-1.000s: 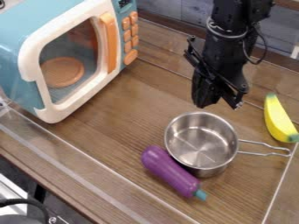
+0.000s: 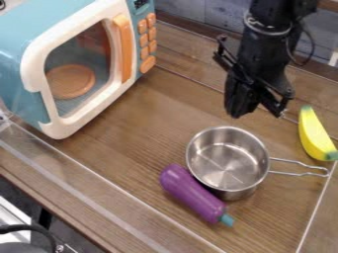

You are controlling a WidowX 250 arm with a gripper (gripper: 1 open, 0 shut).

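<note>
My black gripper (image 2: 240,99) hangs pointing down above the back of the wooden counter, behind a steel pot (image 2: 227,158) with its handle to the right. It looks shut, with nothing visible between its fingers. A purple eggplant toy (image 2: 195,195) lies in front-left of the pot, and a yellow banana (image 2: 314,133) lies to its right, behind the handle.
A toy microwave (image 2: 53,84) in blue and white fills the back left, with an orange disc inside. The middle of the counter (image 2: 138,138) between it and the pot is clear. A wall runs along the back.
My gripper has risen slightly since a second ago. The pot, eggplant, banana and microwave have not moved.
</note>
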